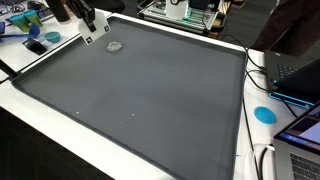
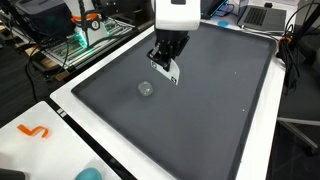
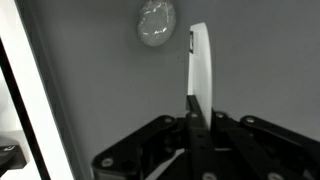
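Note:
A white card-like piece (image 3: pixel 200 62) is pinched in my gripper, which is shut on its near end; the piece points forward in the wrist view. In exterior view 2 this white piece (image 2: pixel 174 72) hangs below the gripper, above the dark grey board (image 2: pixel 212 110). A clear, round, shiny object (image 3: pixel 156 22) lies on the board beyond the fingers, up and to the left of the white piece. Exterior view 1 has the white piece (image 1: pixel 93 26) at the far left of the board, just left of the clear object (image 1: pixel 114 46).
Blue-green items (image 1: pixel 36 46) lie past the board's far left corner. A blue disc (image 1: pixel 265 115) and laptops (image 1: pixel 298 124) are at the right. An orange piece (image 2: pixel 33 131) lies on the white table. Most of the board is bare.

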